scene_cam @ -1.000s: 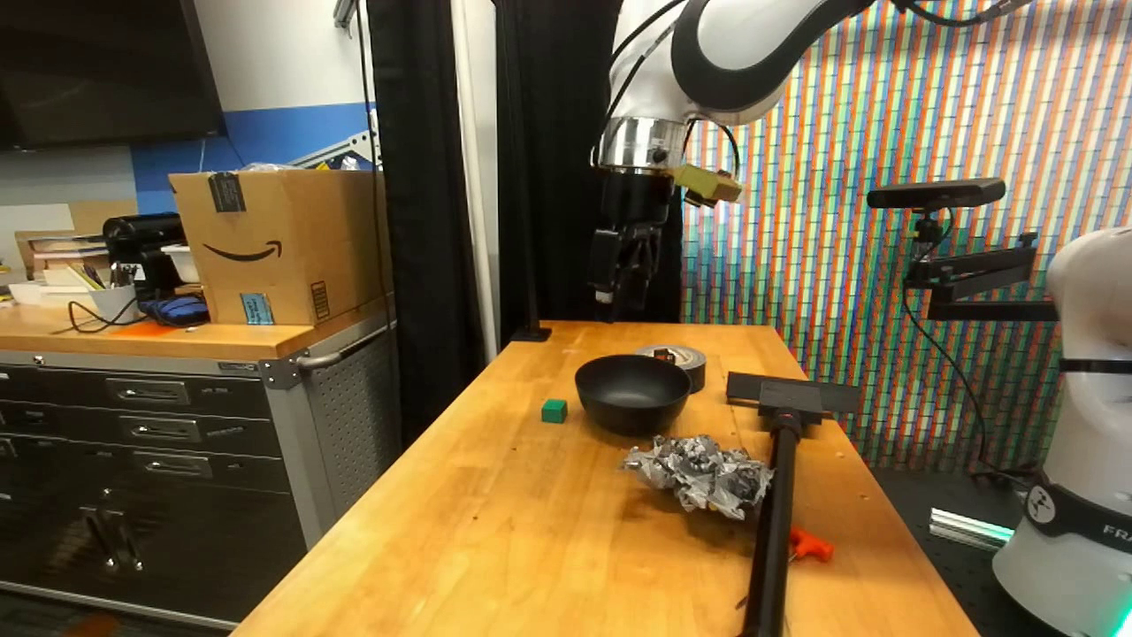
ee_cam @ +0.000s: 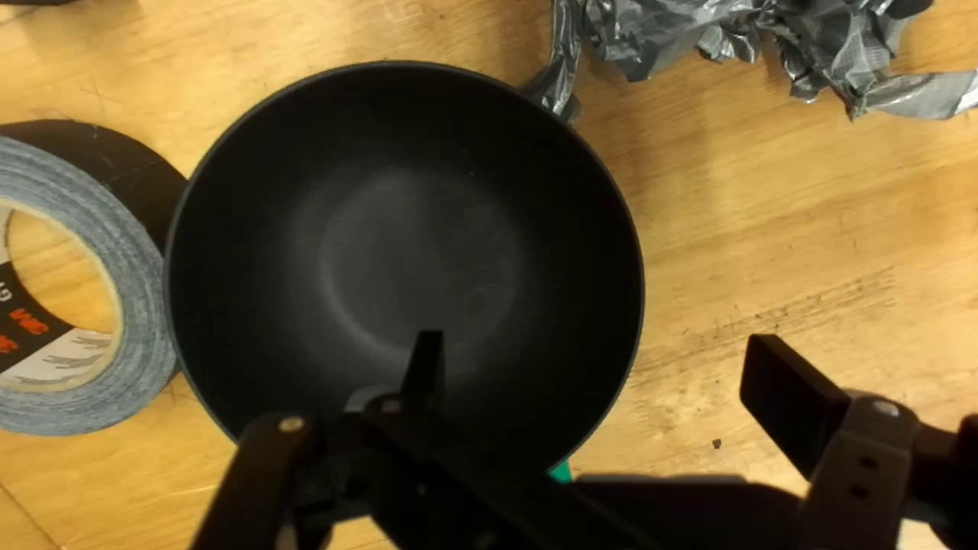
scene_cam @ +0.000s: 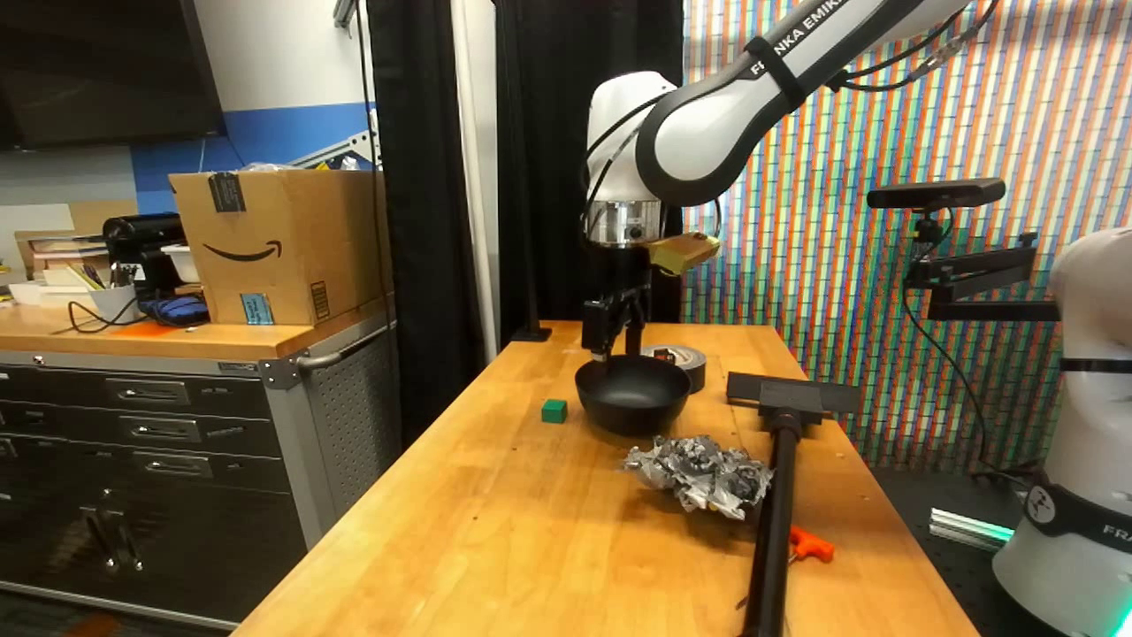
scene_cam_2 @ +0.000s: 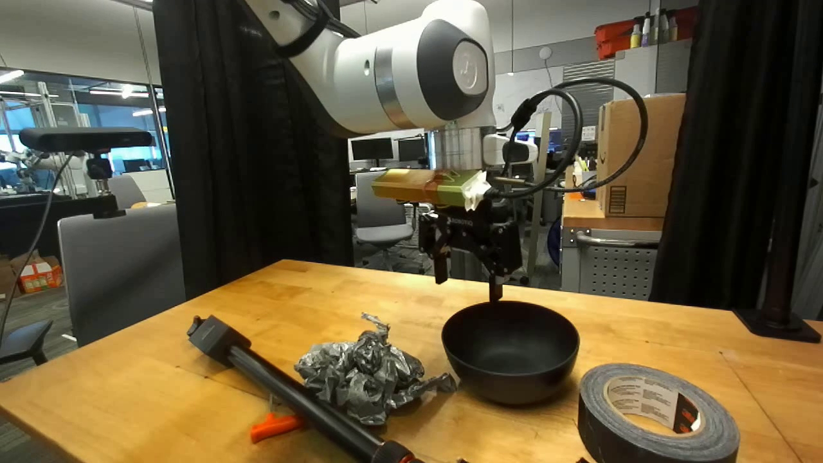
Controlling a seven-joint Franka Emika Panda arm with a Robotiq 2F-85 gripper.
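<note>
My gripper (scene_cam: 617, 351) points down above the black bowl (scene_cam: 633, 398) and stands open, nothing between its fingers. In the wrist view one finger (ee_cam: 426, 367) overlaps the bowl's inside, while the other finger (ee_cam: 788, 394) lies outside the rim over bare wood. The bowl (ee_cam: 422, 247) is upright, and its inside looks empty apart from the part my gripper hides. Just left of it in exterior view 1 sits a small green block (scene_cam: 554, 410); the wrist view shows only a sliver of green (ee_cam: 561, 472) past the rim.
A roll of grey tape (scene_cam_2: 656, 417) lies close beside the bowl. On its other side is a crumpled silver heap (scene_cam_2: 370, 374), with a black pole-like tool (scene_cam_2: 301, 397) and an orange-handled item (scene_cam_2: 274, 427) beyond. The table's left front (scene_cam: 456, 531) is clear.
My arm has come down, bringing the gripper from well above the bowl to near its rim. It also looks turned. The objects on the table have not moved.
</note>
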